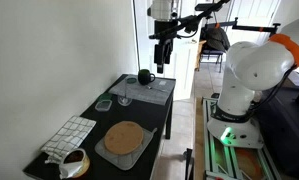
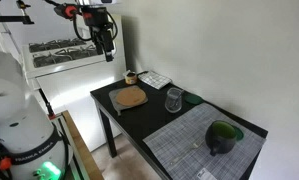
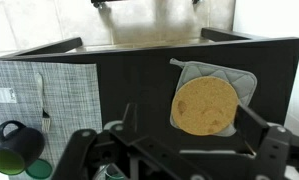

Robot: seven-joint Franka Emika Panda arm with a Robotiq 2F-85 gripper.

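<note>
My gripper hangs high above the black table, its fingers open with nothing between them. In exterior view 1 the gripper (image 1: 160, 66) is well clear of everything on the tabletop; in exterior view 2 the gripper (image 2: 107, 52) is at upper left. A round brown board (image 3: 204, 106) lies on a grey pot holder (image 3: 247, 82). A dark mug with a green inside (image 2: 222, 137) stands on the grey woven mat (image 2: 179, 143). Beside the mug, a fork (image 3: 44, 105) lies on that mat in the wrist view.
A clear glass (image 2: 173, 100) and a green round item (image 2: 194, 99) stand near the table's wall side. A checked cloth (image 1: 69, 135) and a small light-rimmed container (image 1: 74, 162) sit at the far end. The black table between mat and board is bare.
</note>
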